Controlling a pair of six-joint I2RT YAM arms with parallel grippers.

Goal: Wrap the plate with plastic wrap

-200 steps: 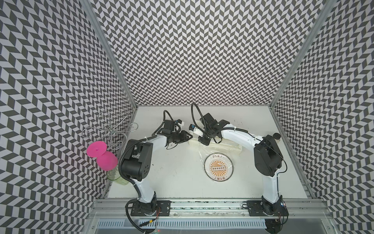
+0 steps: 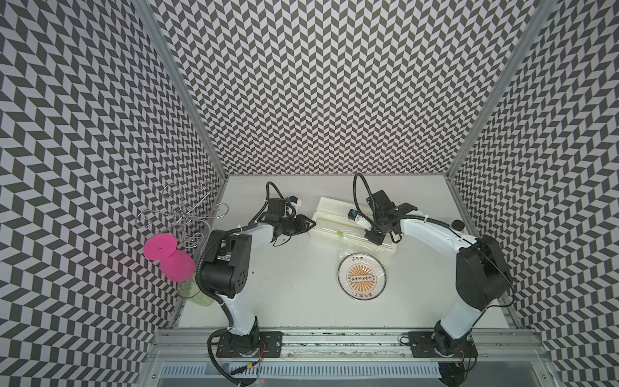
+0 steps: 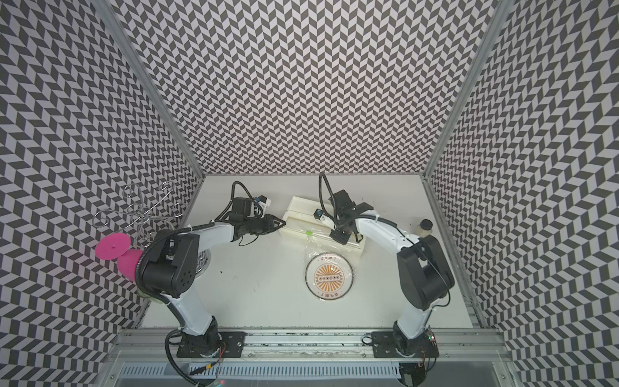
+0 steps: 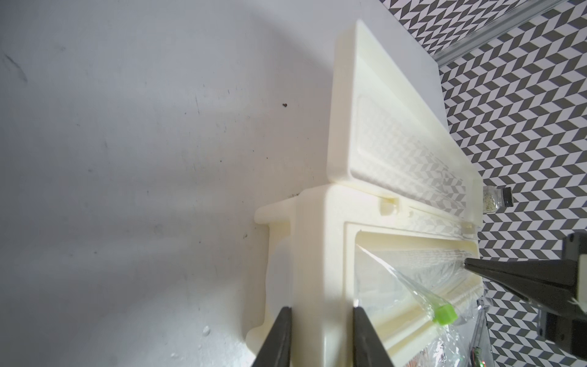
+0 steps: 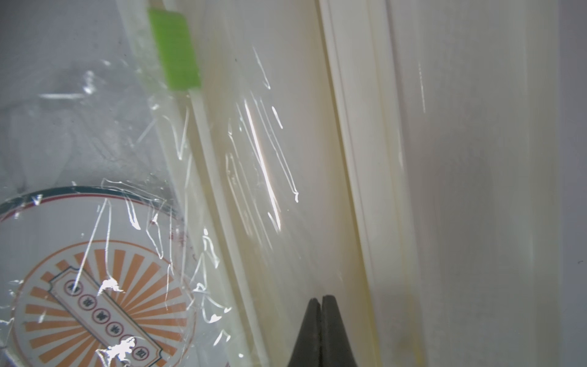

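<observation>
A cream wrap dispenser, lid open, lies behind the printed plate. Clear film stretches from it over the plate, with a green slider at the dispenser's front. My left gripper is shut on the dispenser's left end, seen in the left wrist view. My right gripper is shut over the film-covered trough, nothing visible between its fingertips.
Wire racks and pink objects stand at the left edge. A small jar is at the right. Open table lies left of the plate and at the back.
My right gripper and arm have moved rightward along the dispenser, uncovering more of it. That gripper's fingers closed without catching the green slider, which now sits to their left. My left gripper has shifted only slightly.
</observation>
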